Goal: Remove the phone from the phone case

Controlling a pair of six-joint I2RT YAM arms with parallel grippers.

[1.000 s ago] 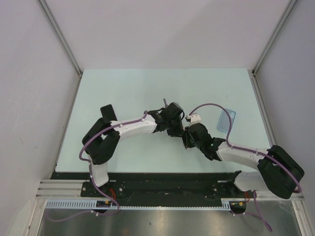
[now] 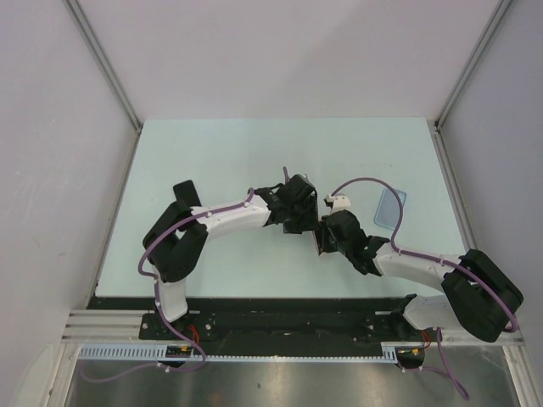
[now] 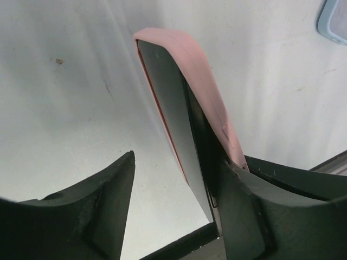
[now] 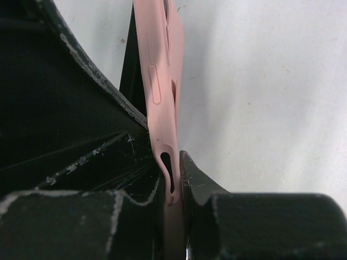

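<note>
A pink phone case (image 3: 198,65) stands on edge between my two arms, with the dark-faced phone (image 3: 171,103) sitting only partly inside its rim. My left gripper is open around the near part. Its right finger (image 3: 238,206) rests against the phone and the case edge, while its left finger (image 3: 116,184) is clear of the phone's face. In the right wrist view the case's side with button cutouts runs down into my right gripper, which is shut on it. The lower end is hidden by the fingers.
A light blue-rimmed tray-like piece (image 2: 390,209) lies at the table's right. On the left, a black flat object (image 2: 187,193) lies partly behind my left arm. The back of the white table (image 2: 254,144) is clear.
In the top view my left gripper's fingers have spread a little wider near the case. My right arm has hardly moved.
</note>
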